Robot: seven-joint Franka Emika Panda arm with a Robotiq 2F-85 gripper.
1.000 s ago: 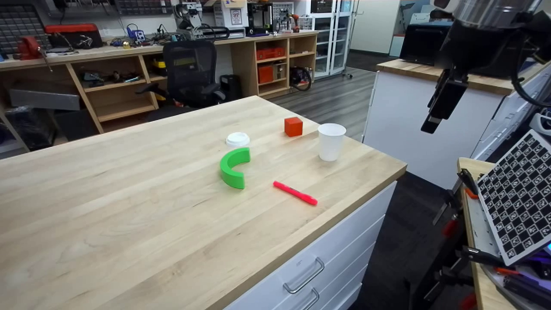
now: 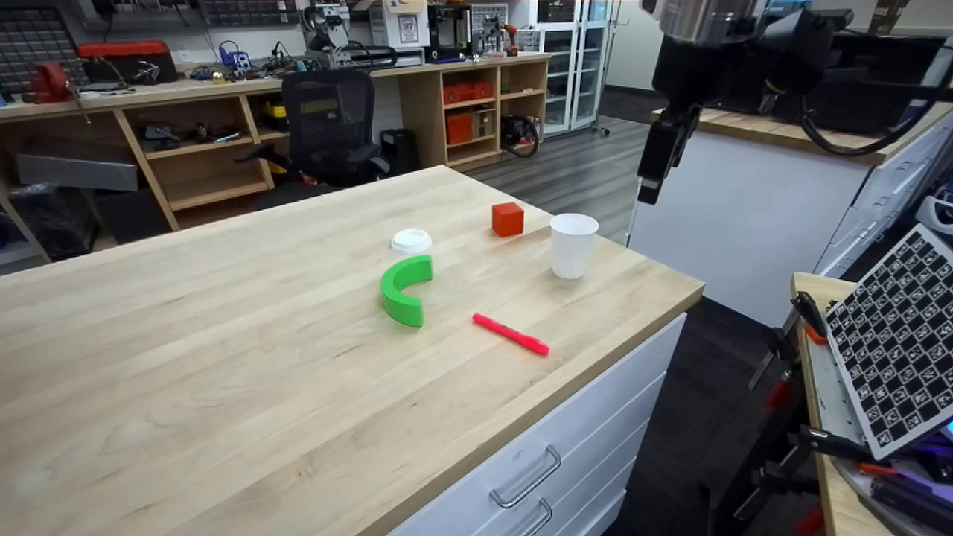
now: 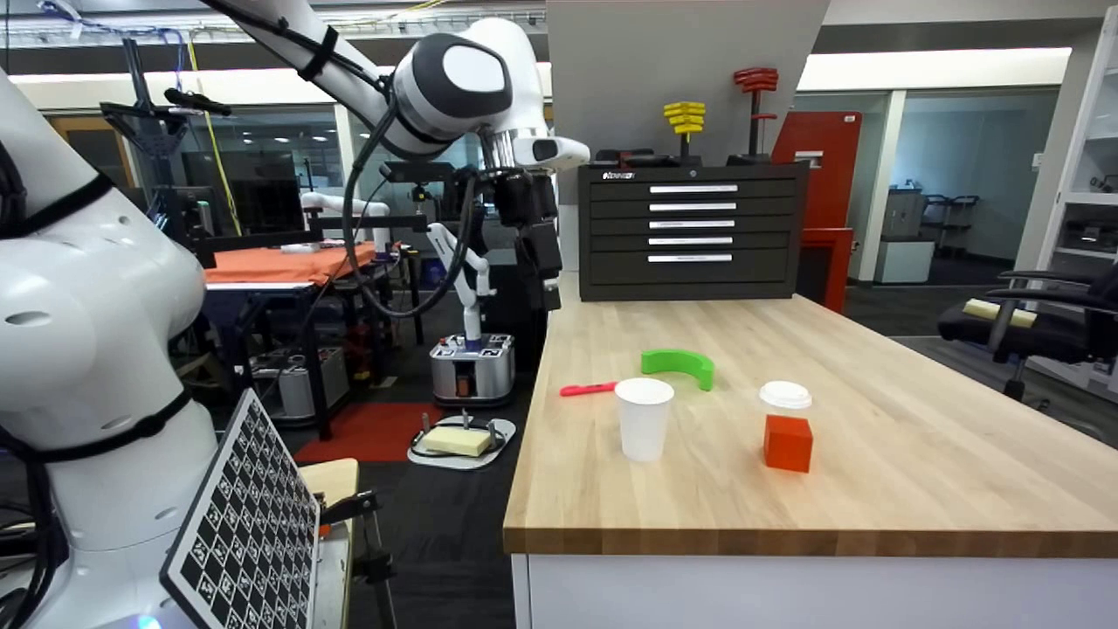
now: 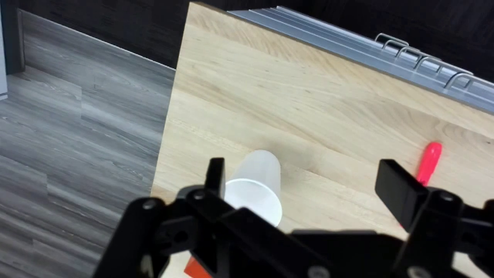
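Above and off the table's edge, my gripper is open, its two black fingers wide apart with nothing held. An upright white cup (image 2: pixel 572 246) stands near the table corner. Seen from the wrist, the cup (image 4: pixel 259 185) lies below, beside the left finger, and the pink marker (image 4: pixel 428 162) is partly behind the right finger. The marker (image 2: pixel 511 334) rests flat near the front edge. A green arc (image 2: pixel 399 290) lies flat left of it. Beyond are a white lid (image 2: pixel 412 240) and a red cube (image 2: pixel 507 219).
The wooden table (image 2: pixel 223 357) is bare over its whole left part. Its edge drops to drawers with metal handles (image 2: pixel 527 478). A patterned calibration board (image 2: pixel 902 339) stands by the arm's base. A dark tool chest (image 3: pixel 692 232) sits at the table's far end.
In exterior view 1 my gripper has moved left and slightly up, closer to the table. The objects on the table have stayed where they were.
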